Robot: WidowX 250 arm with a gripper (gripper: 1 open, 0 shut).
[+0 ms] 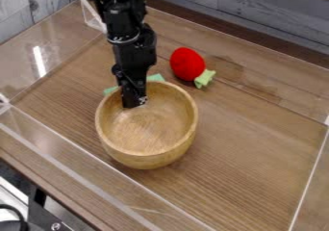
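A wooden bowl [148, 132] sits on the table in the lower middle of the camera view. My black gripper [133, 97] reaches down from the top to the bowl's far left rim, its fingers shut on that rim. Light green items show just behind the rim on both sides of my fingers, partly hidden by the bowl and gripper.
A red object [188, 61] with a small green piece [205, 78] beside it lies behind the bowl to the right. The wooden table [257, 148] is clear on the right. A wall edge runs along the back.
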